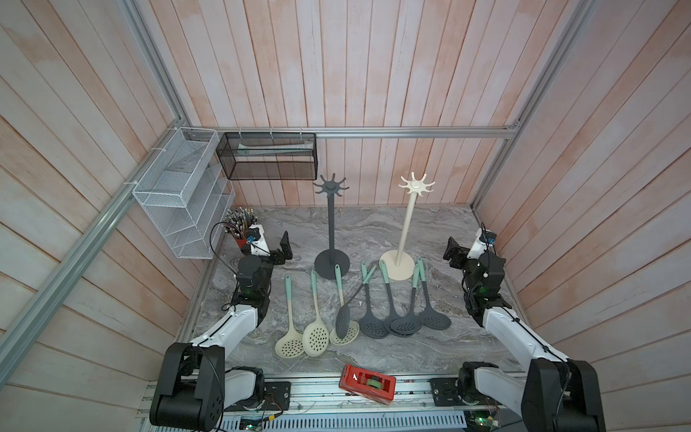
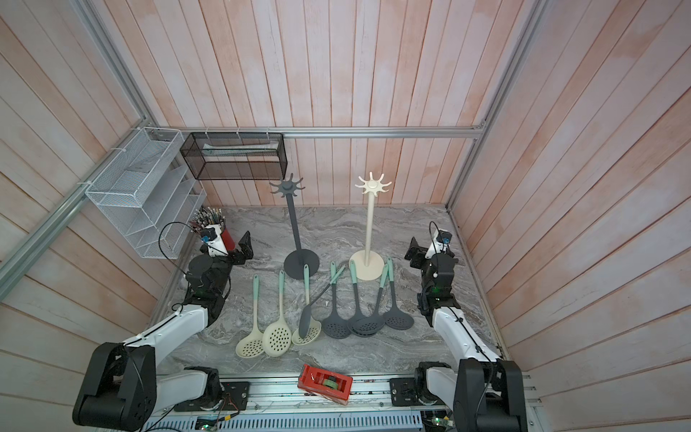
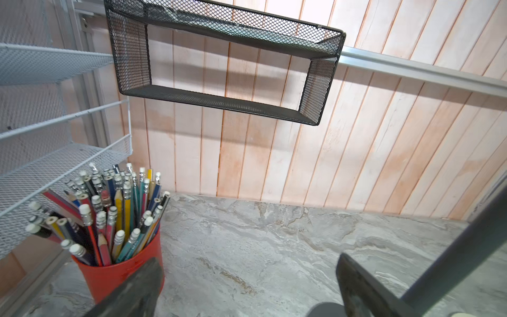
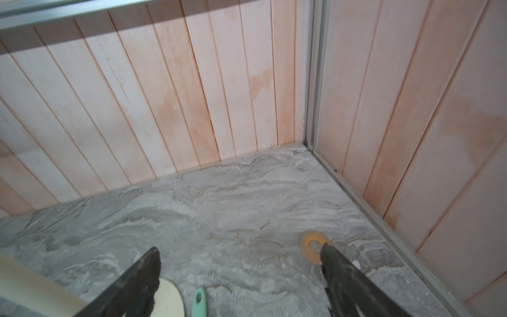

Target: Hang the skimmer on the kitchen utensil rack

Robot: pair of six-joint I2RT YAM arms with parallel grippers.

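Two utensil racks stand at the middle back: a dark grey one [image 1: 331,223] and a cream one [image 1: 406,223]. Several slotted utensils lie before them on the marble counter, cream ones like the skimmer [image 1: 315,336] on the left, dark grey ones like another skimmer [image 1: 406,324] on the right, with mint handles. My left gripper is open, raised beside the grey rack's post, nothing between its fingers. My right gripper is open, raised right of the cream rack, also empty.
A red cup of pencils [image 3: 113,272] stands back left below white wire shelves [image 1: 183,208]. A black mesh basket [image 1: 266,175] hangs on the back rail. A red tape dispenser [image 1: 349,381] lies at the front edge. The back right counter has a tan ring, like a roll of tape, lying on it.
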